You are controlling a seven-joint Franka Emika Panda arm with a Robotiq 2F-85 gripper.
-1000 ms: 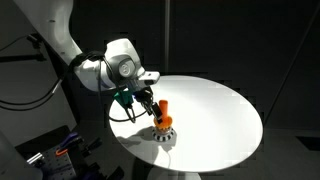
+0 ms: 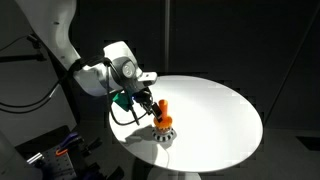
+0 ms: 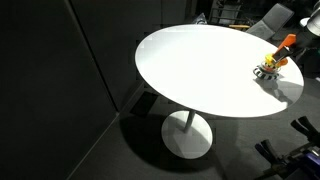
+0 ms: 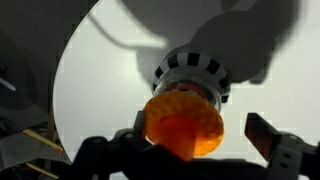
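Note:
An orange object stands upright on the white table, toward the side near the arm. Its round base has a black-and-white toothed pattern. From the second exterior view, a yellow part shows between the base and the orange top. My gripper is open, its dark fingers well apart with the orange top lying between them in the wrist view. Whether either finger touches it cannot be told. In the first exterior view the gripper is beside the object's upper part, on its left.
The white oval table is otherwise bare, with wide free room to the right of the object. Its edge runs close to the object on the arm's side. Dark floor and curtains surround it.
The arm has shifted slightly toward the left in the first exterior view. The orange object stands in the same place.

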